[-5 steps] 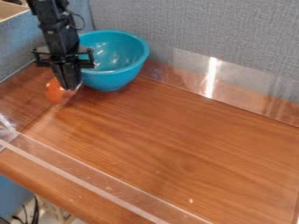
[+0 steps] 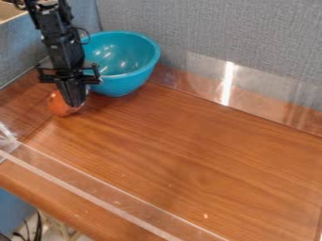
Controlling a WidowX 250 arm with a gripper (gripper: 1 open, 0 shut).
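My black gripper (image 2: 73, 87) points down at the back left of the wooden table, beside a turquoise bowl (image 2: 126, 58). An orange object (image 2: 62, 105) sits low at its fingertips, partly hidden behind them. Whether the fingers touch it or have anything between them is unclear, as they are small and dark in this view. The bowl stands just right of the gripper, close to the back wall, its inside mostly visible.
The wooden table (image 2: 201, 151) is clear across the middle and right. Clear plastic edging runs along the back and front left. Grey padded walls (image 2: 227, 33) bound the back and left. Some clear plastic and cables show at the lower left.
Very little differs; my gripper and the orange object have shifted slightly, while the bowl looks nearly unmoved.
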